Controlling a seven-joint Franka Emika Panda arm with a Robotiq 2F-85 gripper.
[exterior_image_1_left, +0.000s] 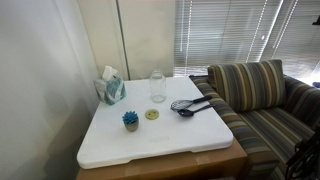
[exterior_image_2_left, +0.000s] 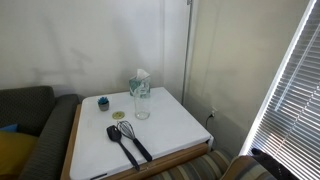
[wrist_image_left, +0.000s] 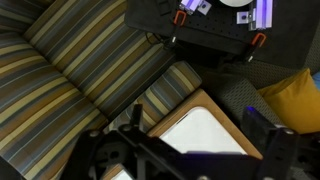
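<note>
My gripper is in the wrist view, its two dark fingers standing wide apart with nothing between them. Below it a corner of the white table (wrist_image_left: 198, 135) shows. On that table, in exterior view 1, stand a clear jar (exterior_image_1_left: 158, 88), a blue succulent in a small pot (exterior_image_1_left: 131, 121) and a tissue box (exterior_image_1_left: 111, 90). A round yellow-green piece (exterior_image_1_left: 152, 114) lies flat between jar and plant. Side by side near the right edge lie a whisk (exterior_image_1_left: 185, 103) and a black slotted utensil (exterior_image_1_left: 188, 112).
A striped armchair (exterior_image_1_left: 245, 85) adjoins the table's right side, and the wall is close on the left. The table's front part is bare. A yellow cushion (wrist_image_left: 292, 100) appears at the right of the wrist view.
</note>
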